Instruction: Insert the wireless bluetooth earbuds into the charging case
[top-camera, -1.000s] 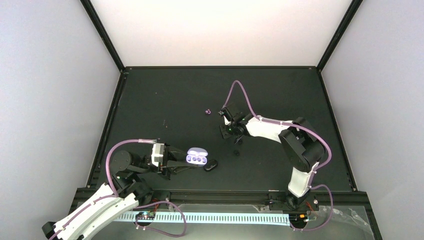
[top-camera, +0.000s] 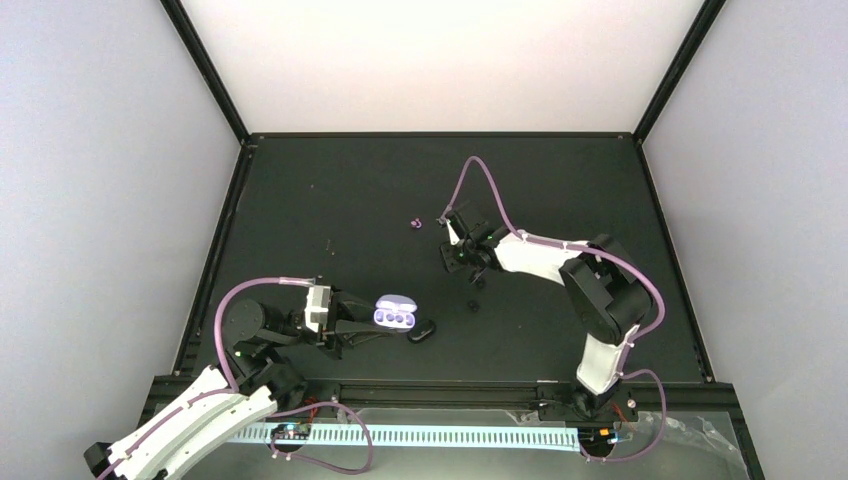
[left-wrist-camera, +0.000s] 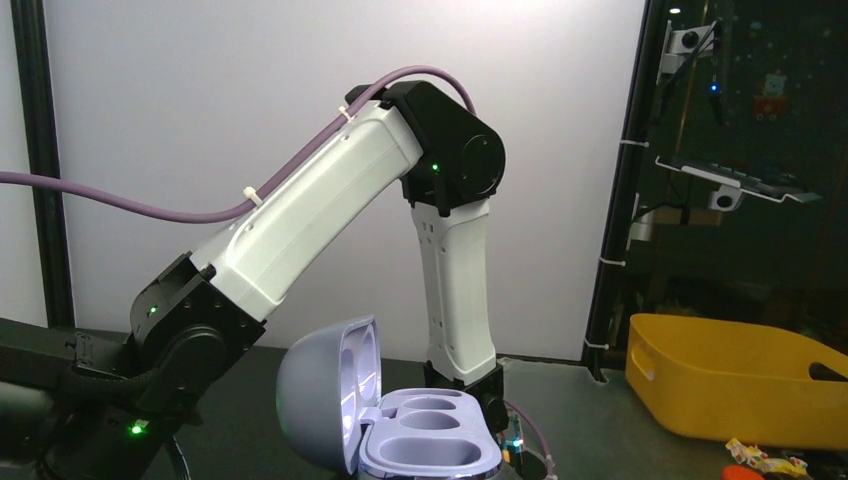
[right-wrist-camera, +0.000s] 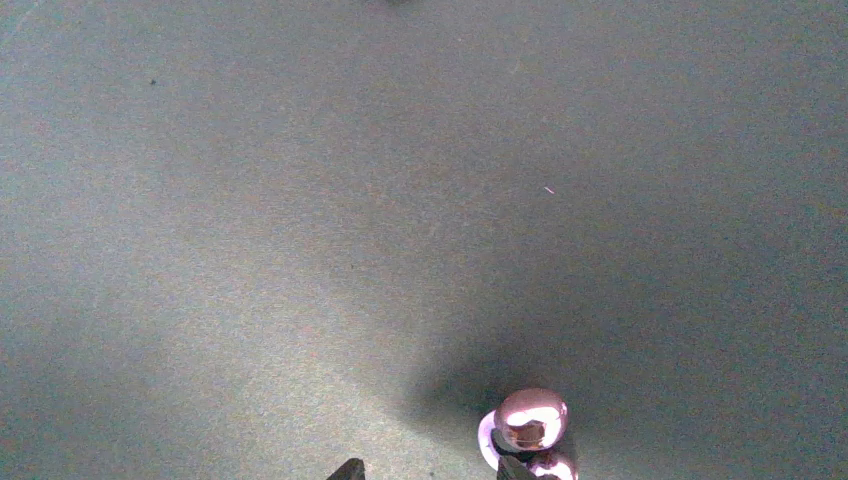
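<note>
Held near the front of the table is the lilac charging case (top-camera: 394, 313), its lid raised. My left gripper (top-camera: 388, 325) is shut on it. In the left wrist view the case (left-wrist-camera: 425, 432) shows its slots with no earbud visible in them; the left fingers are out of sight there. A shiny pinkish-purple earbud (right-wrist-camera: 532, 420) lies at the bottom of the right wrist view. Beside it, my right gripper stands with its fingertips apart, the earbud against or just past the right-hand tip. From above, an earbud (top-camera: 416, 223) sits left of the right gripper.
A black oval object (top-camera: 421, 331) rests just right of the case. A small dark piece (top-camera: 473, 306) lies between it and the right arm. A yellow bin (left-wrist-camera: 740, 385) stands in the left wrist view's background. The table's back part is clear.
Compared with a second ago, the right arm and gripper have shifted very slightly right. The left arm, case and table earbud have stayed put.
</note>
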